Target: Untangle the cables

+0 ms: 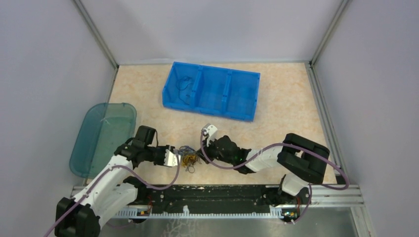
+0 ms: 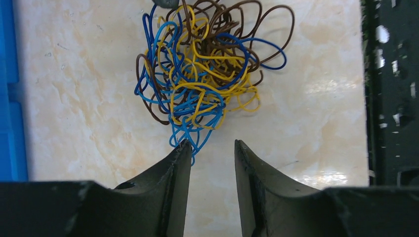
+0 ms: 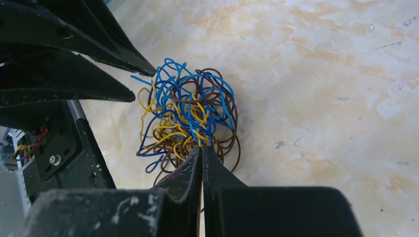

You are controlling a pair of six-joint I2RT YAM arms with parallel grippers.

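A tangled pile of brown, yellow and blue cables (image 1: 188,159) lies on the table between my grippers; the left wrist view shows it closely (image 2: 200,94). My left gripper points at the blue end of the pile, fingers apart with nothing gripped. In the right wrist view my right gripper is shut at the near edge of the pile; whether a cable is pinched there I cannot tell.
A blue three-compartment bin (image 1: 212,69) with a thin cable in its left compartment stands at the back. A teal tray (image 1: 81,148) sits at the left. The table's right back is clear.
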